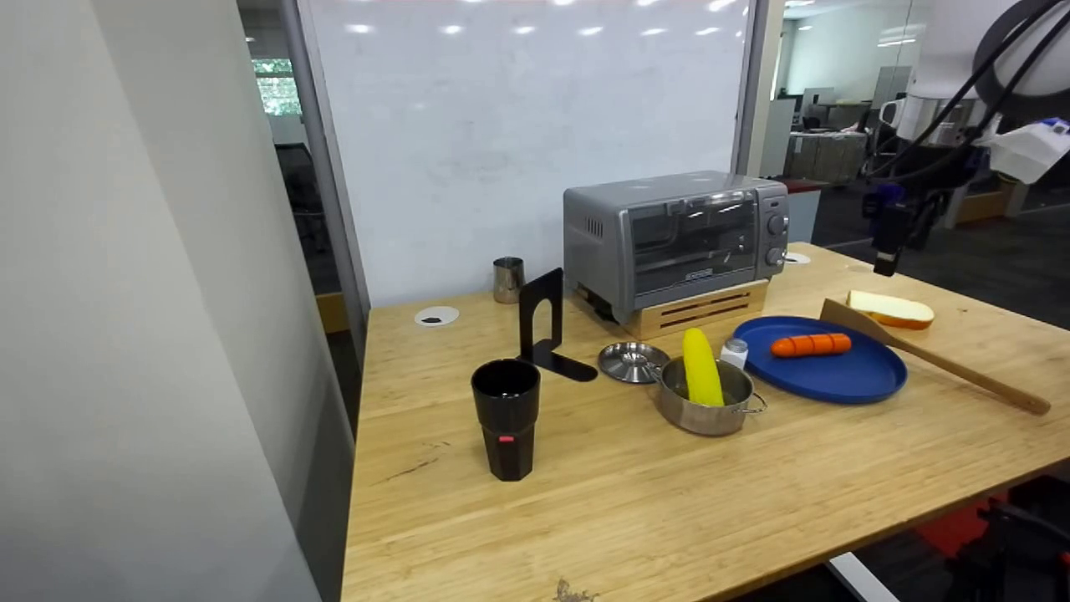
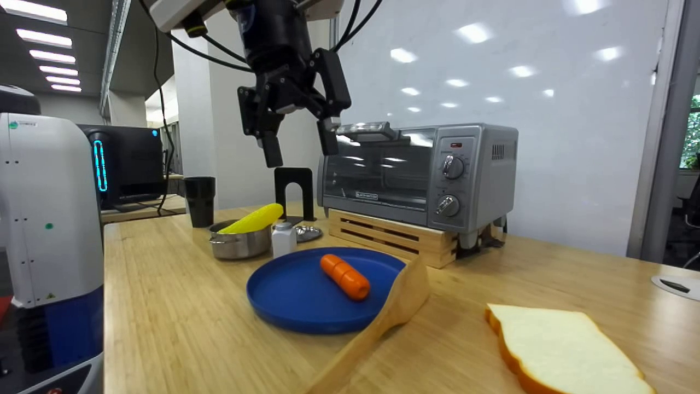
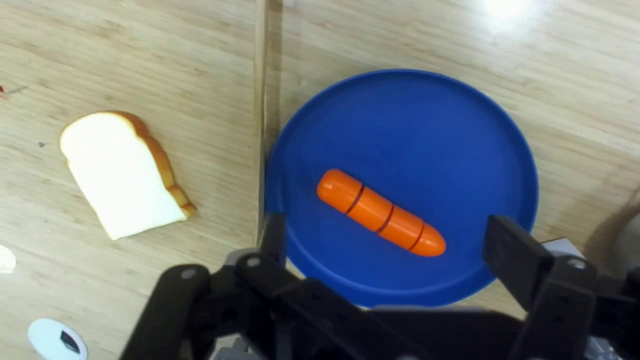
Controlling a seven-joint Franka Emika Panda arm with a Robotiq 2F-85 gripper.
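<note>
My gripper [image 2: 299, 154] is open above the table, its two fingers wide apart with nothing between them. In the wrist view the fingertips [image 3: 507, 246] show at the lower edge of the blue plate [image 3: 414, 129]. On that plate lies an orange, grooved sausage-like piece [image 3: 381, 213]. A wooden spatula [image 2: 385, 318] lies with its blade at the plate's rim. Off to the side rests a slice of bread [image 3: 123, 174] on bare wood. A yellow, elongated piece [image 1: 702, 369] leans in a small metal pot [image 1: 706, 415], and a white shaker [image 2: 284, 239] stands between pot and plate.
A grey toaster oven [image 1: 682, 241] sits on a wooden stand [image 1: 699, 310] by the whiteboard. Around the pot are a metal lid [image 1: 633, 362], a black bookend [image 1: 542, 326] and a black cup [image 1: 506, 418]. Farther back stands a metal cup [image 1: 508, 280]. The table's front is clear.
</note>
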